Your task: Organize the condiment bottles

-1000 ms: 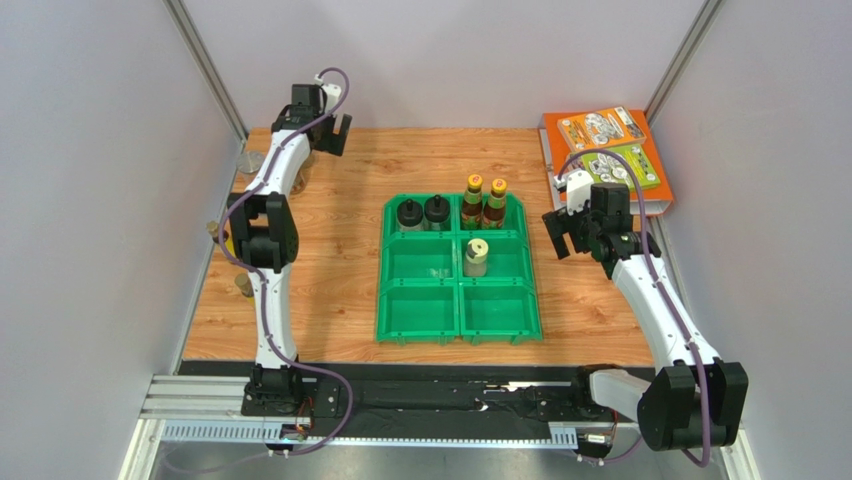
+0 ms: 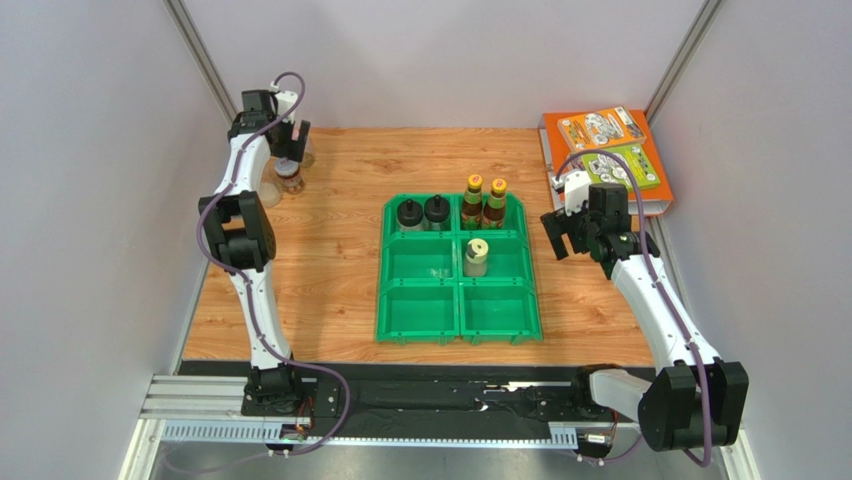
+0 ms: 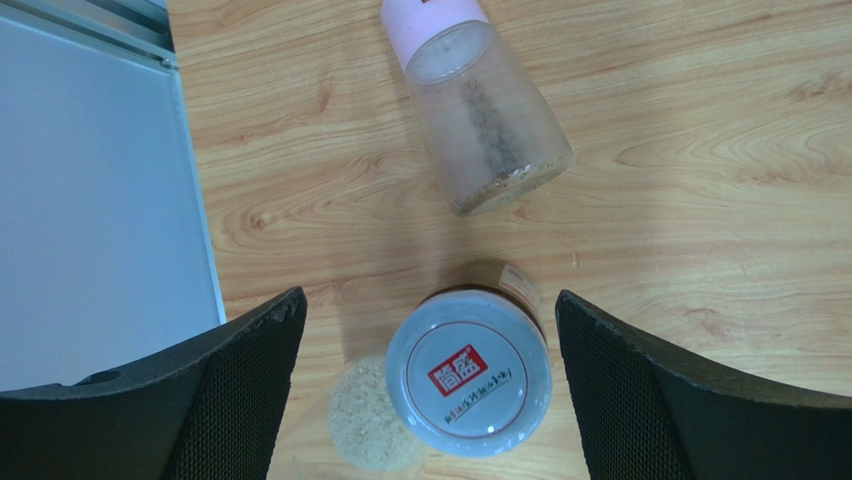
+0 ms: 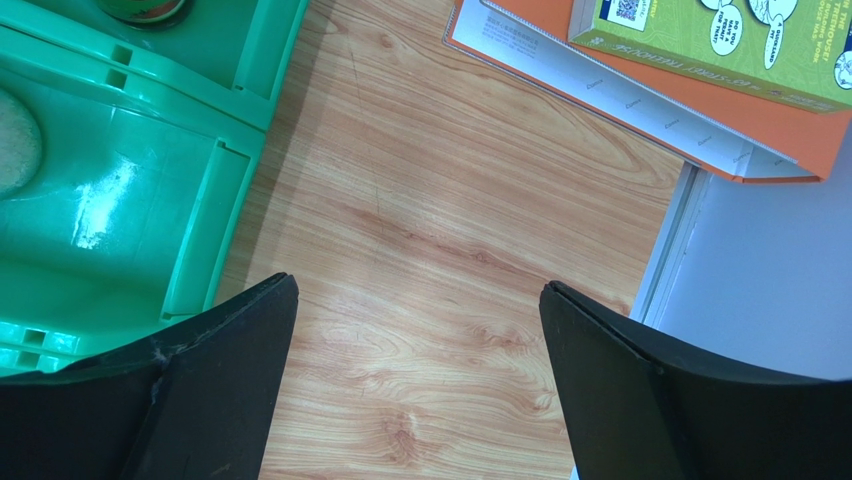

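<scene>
My left gripper (image 2: 297, 138) hangs open over jars at the back left. Between its fingers in the left wrist view is an upright jar with a silvery lid (image 3: 468, 370). A pale-pink-topped clear jar (image 3: 490, 130) lies beyond it, and a white-filled container (image 3: 362, 415) is beside it. The green six-compartment tray (image 2: 418, 315) holds two black-lidded bottles (image 2: 410, 215), two yellow-capped brown bottles (image 2: 472, 208) and a light-capped jar (image 2: 476, 262). My right gripper (image 2: 558, 235) stands open and empty right of the tray.
An orange binder (image 2: 555, 140) with two boxes (image 2: 620, 170) fills the back right corner. Walls border the table at left, back and right. Bare wood (image 2: 330, 250) lies left of the tray and behind it.
My left gripper moved left over the back-left jars. The right arm and the tray's contents look unchanged.
</scene>
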